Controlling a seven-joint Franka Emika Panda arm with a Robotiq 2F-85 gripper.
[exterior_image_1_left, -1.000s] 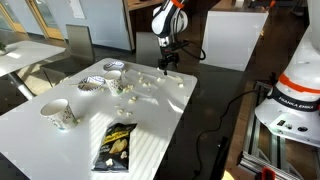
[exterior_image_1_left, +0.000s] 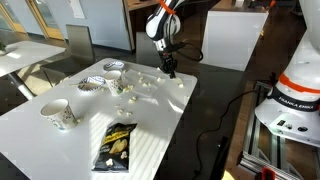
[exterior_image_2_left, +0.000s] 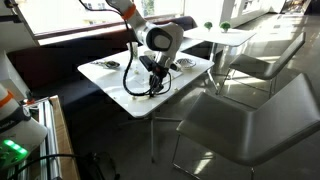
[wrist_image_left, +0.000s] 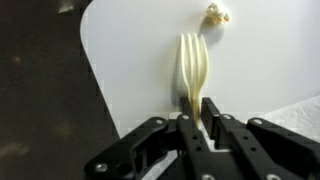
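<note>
In the wrist view a pale fork (wrist_image_left: 193, 62) lies on the white table (wrist_image_left: 130, 60), tines pointing away from my gripper. My dark fingertips stand close on either side of the fork's handle, with only a narrow space between them. Whether they press on it I cannot tell. Exterior view 1 has the gripper (exterior_image_1_left: 170, 73) low over the table's far right end; the fork is too small to make out there.
A crumpled bit (wrist_image_left: 217, 13) lies beyond the tines. Several similar bits are scattered across the table. Farther left stand a patterned mug (exterior_image_1_left: 58, 114), a cup (exterior_image_1_left: 112, 80) and a plate (exterior_image_1_left: 90, 84); a black snack bag (exterior_image_1_left: 115, 148) lies in front. The table's edge is close to the gripper.
Over the last second my arm has come down a little toward the tabletop at the far end. The mug, cup and bag have stayed in place.
</note>
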